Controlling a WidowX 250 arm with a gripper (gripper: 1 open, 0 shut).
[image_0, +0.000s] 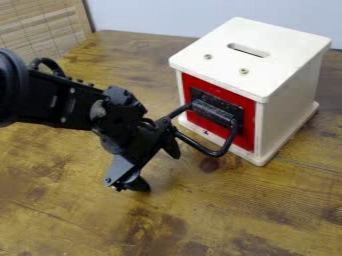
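Observation:
A white box with a red front panel stands on the wooden table, with a slot and two small studs on its top. A black U-shaped handle juts from a black plate on that panel toward the left. My black gripper is open, its fingers pointing down and right at the handle's near left end. The upper finger is at or just beside the handle; whether they touch I cannot tell.
Bare table lies in front and to the left of the box. A pale wall runs behind, and a bamboo mat is at the back left.

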